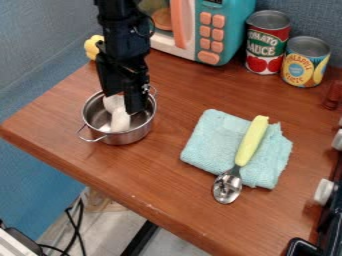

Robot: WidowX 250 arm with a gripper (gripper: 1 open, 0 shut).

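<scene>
My black gripper [123, 85] hangs over a steel pot [131, 131] on the left of the wooden table. A pale, whitish object [116, 116] stands inside the pot, beneath the gripper. The fingers are dark and overlap that object's top, so I cannot tell whether they are shut or hold it. To the right, a folded light-blue cloth [205, 140] carries a spoon with a yellow handle [249, 142].
A toy microwave [211, 30], a tomato can [266, 42] and a second can [306, 62] line the back. A black appliance [322, 205] is at the right edge. The front table [160, 190] is clear.
</scene>
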